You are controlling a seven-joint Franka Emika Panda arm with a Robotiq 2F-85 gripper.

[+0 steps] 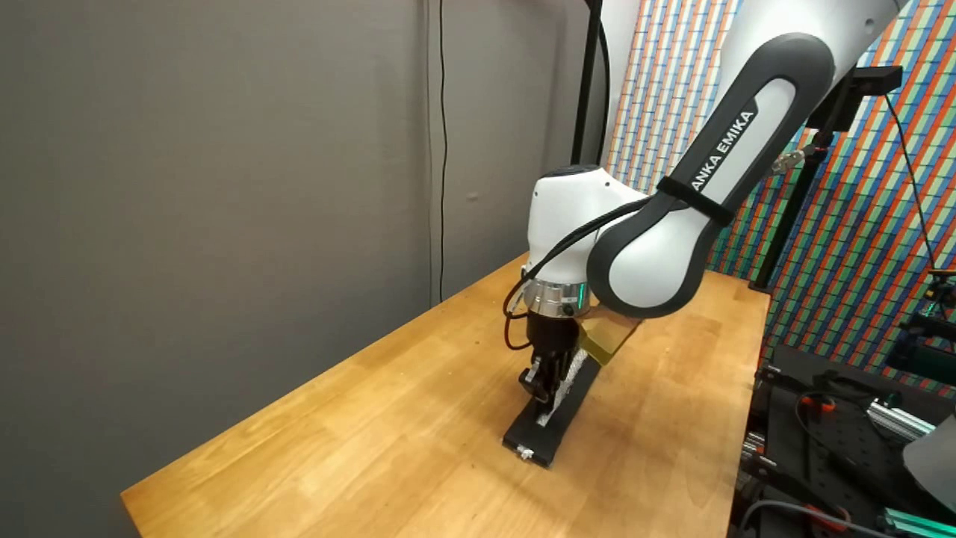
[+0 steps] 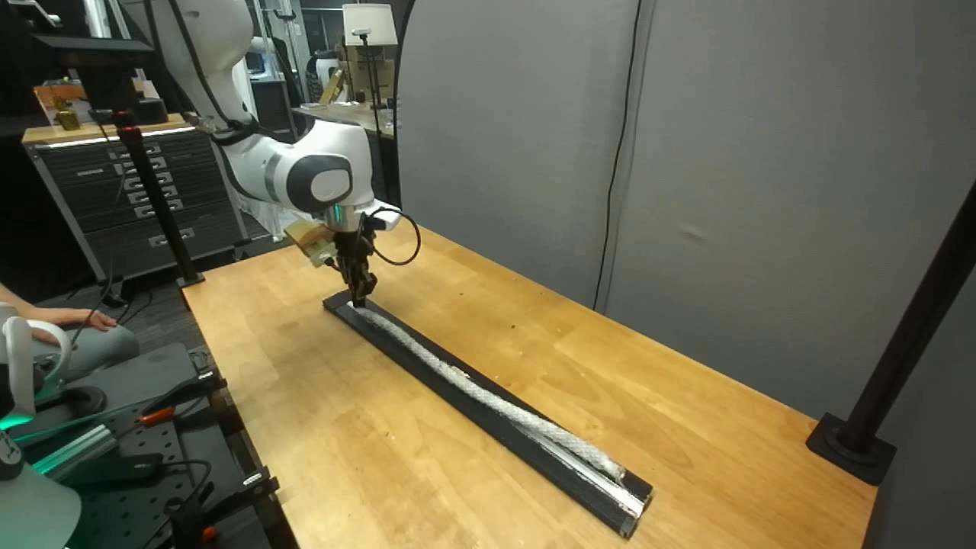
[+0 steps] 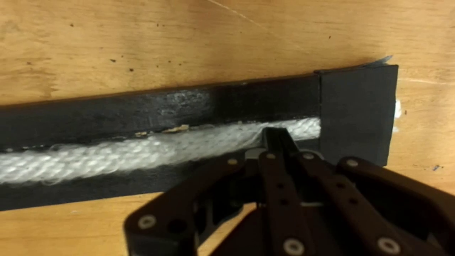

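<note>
A white braided rope (image 2: 476, 390) runs along a long black strip (image 2: 402, 361) lying on the wooden table. Towards the near end in exterior view 2, a shiny groove (image 2: 585, 471) shows beside the rope. At the strip's other end, the rope goes up to a flat black end piece (image 3: 357, 115) in the wrist view. My gripper points down at the rope close to this end piece, its fingers together. Nothing shows between them, and the tips hide a little of the rope. Whether they press on it, I cannot tell.
Bare tabletop (image 1: 376, 430) lies on both sides of the strip. A grey partition (image 2: 759, 183) runs along one long side of the table. A black post (image 2: 860, 439) stands on the table's far right in exterior view 2.
</note>
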